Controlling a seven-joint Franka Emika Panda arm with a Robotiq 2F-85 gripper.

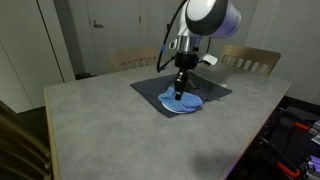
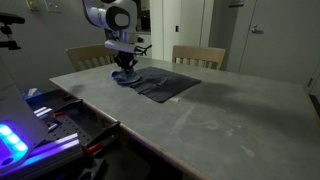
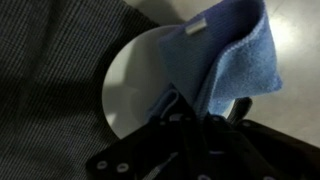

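A white plate lies partly on a dark mat, seen from above in the wrist view. Over its right side spreads a blue cloth with a small pale tag, bunched up toward the fingers. My gripper is shut on the cloth, right above the plate. In the first exterior view the gripper points down at the plate from the arm's end. The second exterior view shows the cloth at the table's far left part; the plate is hard to make out there.
The dark mat covers part of the table around the plate. A wide bare stretch of tabletop lies to the left in the first exterior view. Chairs stand along the table's edge.
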